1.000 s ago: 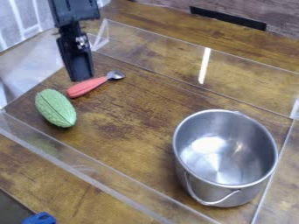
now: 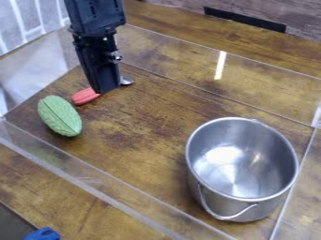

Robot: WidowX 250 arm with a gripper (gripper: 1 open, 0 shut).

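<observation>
The black gripper (image 2: 105, 75) hangs at the upper left over a red-handled spoon (image 2: 85, 95), hiding part of it; whether its fingers are apart is hard to make out. A pale green ridged vegetable (image 2: 60, 115) lies left of and nearer than the spoon. A steel pot (image 2: 241, 164) with a wire handle stands at the right front, empty.
Clear plastic edging borders the wooden work surface (image 2: 150, 127). The middle and back right are clear. A blue object (image 2: 41, 233) sits at the bottom left corner, outside the edging.
The gripper has moved to the right and lower over the spoon, covering more of it. The vegetable and pot have stayed in place.
</observation>
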